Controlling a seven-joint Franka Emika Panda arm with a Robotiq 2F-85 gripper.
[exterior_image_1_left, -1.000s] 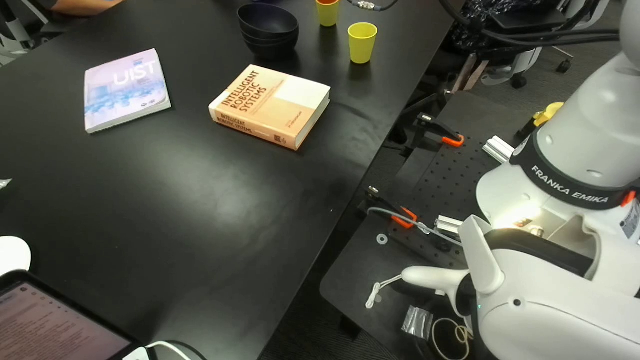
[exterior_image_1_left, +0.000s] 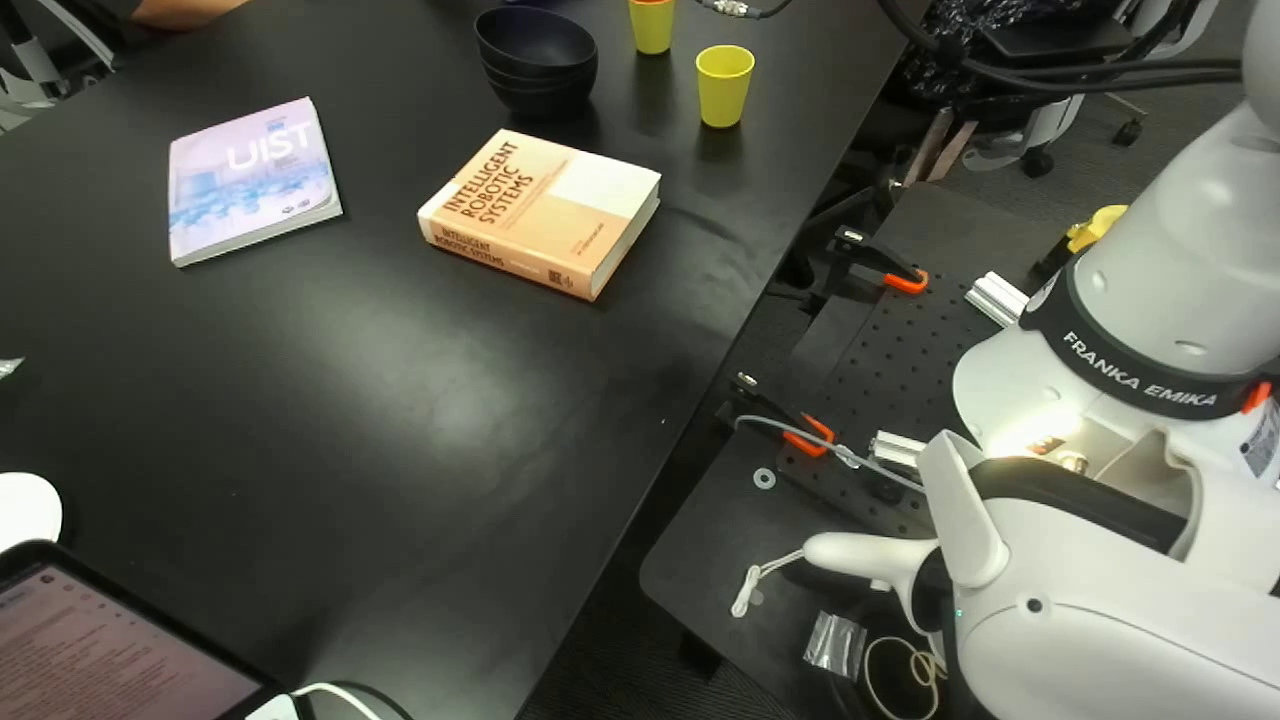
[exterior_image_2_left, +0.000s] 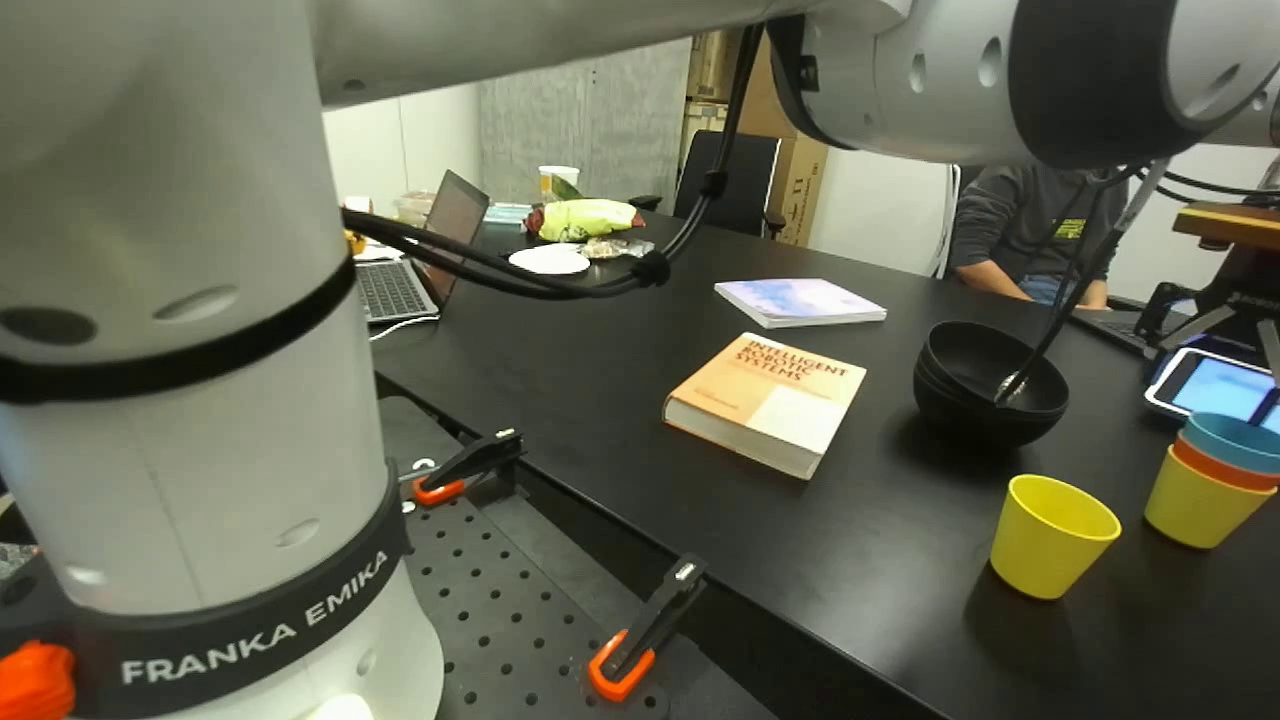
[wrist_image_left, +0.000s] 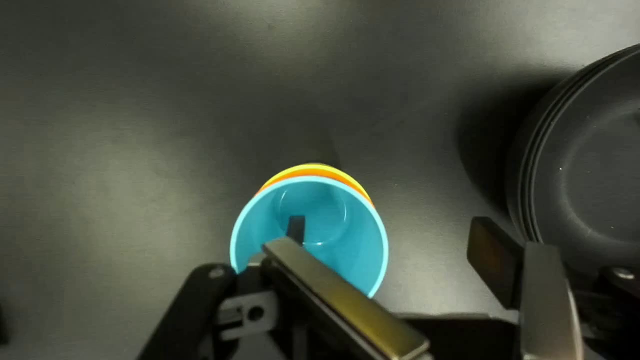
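A blue cup (wrist_image_left: 327, 210) sits in a stack with an orange cup and a yellow cup, whose rims peek out behind it in the wrist view. My gripper is over this stack, its fingers well apart. The left finger (wrist_image_left: 345, 294) overlaps the blue cup's opening, while the right finger (wrist_image_left: 549, 300) is outside the rim on the bowl side. No grip on the cup shows. In exterior view 2 the stack, with the blue cup (exterior_image_2_left: 1230, 438) on top, is at the right edge, and a dark finger tip reaches to its opening.
A lone yellow cup (exterior_image_2_left: 1046, 540) stands near the stack. Stacked black bowls (wrist_image_left: 600, 174) are close to the right finger. A thick orange book (exterior_image_1_left: 540, 210) and a pale book (exterior_image_1_left: 252, 180) lie flat. A cable hangs over the bowls. The table's front middle is clear.
At the top of exterior view 1, the cup stack has shifted very slightly and less of the orange cup shows. The books, bowls and lone yellow cup stay put.
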